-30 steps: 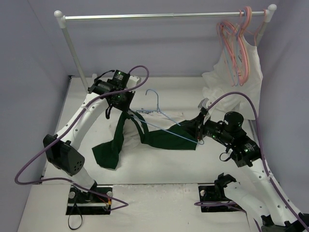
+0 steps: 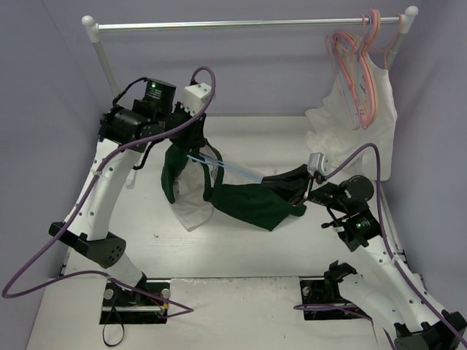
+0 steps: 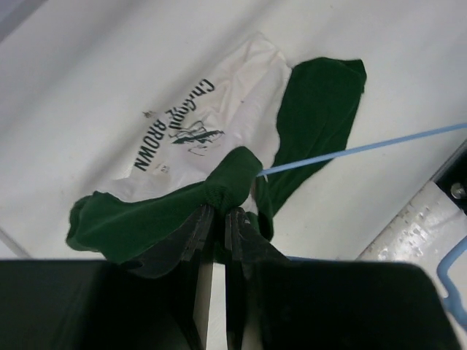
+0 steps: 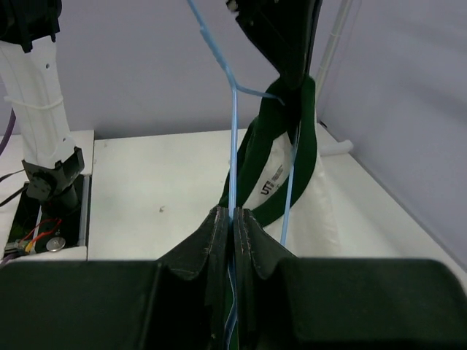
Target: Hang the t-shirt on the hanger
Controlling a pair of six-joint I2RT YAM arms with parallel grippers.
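Note:
A white T-shirt (image 3: 241,109) with dark green sleeves and lettering hangs by its collar from my left gripper (image 2: 195,149), whose fingers are shut on the green fabric. In the left wrist view the green cloth (image 3: 146,219) bunches at the fingertips. My right gripper (image 2: 273,181) is shut on a thin blue hanger (image 4: 234,146). One end of the hanger reaches into the neck opening beside the left gripper; how far inside it goes is hidden by the cloth. The other green sleeve (image 2: 252,204) trails toward the lower right, beneath the hanger and right gripper.
A metal rail (image 2: 241,25) spans the back. At its right end hang several pink hangers (image 2: 368,73) and a white garment (image 2: 321,135). The rest of the rail is bare. The white table (image 2: 219,255) is clear in front of the shirt.
My left gripper has moved up and toward the back, lifting the shirt's collar and left sleeve. The right gripper has shifted slightly left, and the hanger has tilted, its hook no longer standing out in the top view.

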